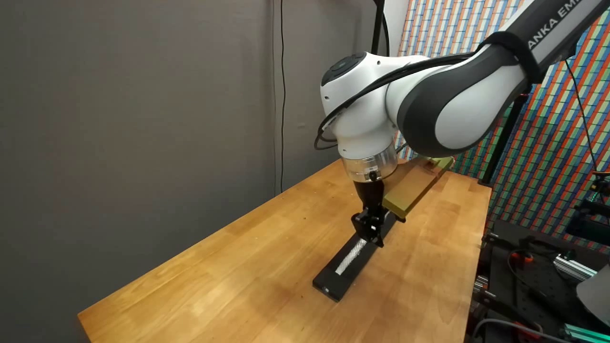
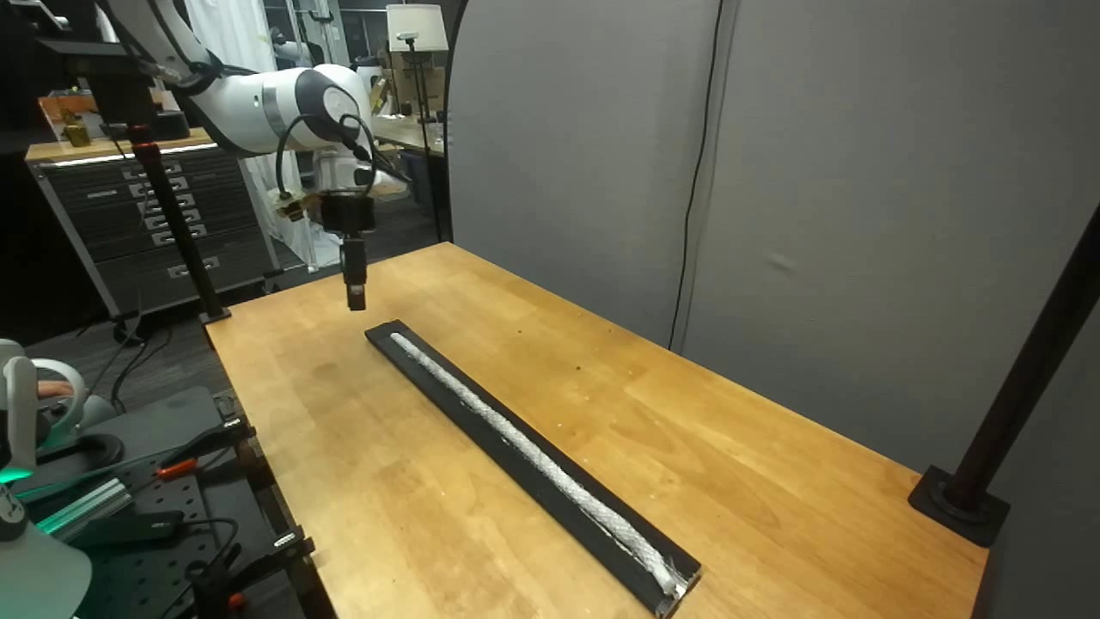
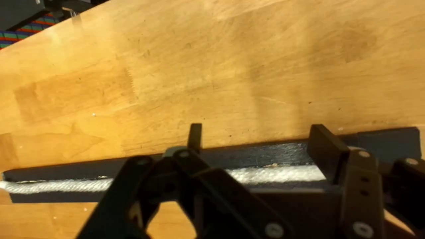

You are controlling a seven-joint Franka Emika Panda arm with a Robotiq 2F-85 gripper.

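A long black board lies flat on the wooden table, with a white braided strip along its length. My gripper is open, its two fingers spread apart along the board's length in the wrist view. Nothing shows between them but the board and strip beneath. In exterior view 2 the gripper hangs near the board's far end, viewed edge-on. Exterior view 1 shows my gripper above the board, covering much of it. The fingertips touch nothing.
The wooden table is otherwise clear around the board. A grey wall borders one long side. A black post stands on the table in exterior view 2. Equipment sits beyond the other edge.
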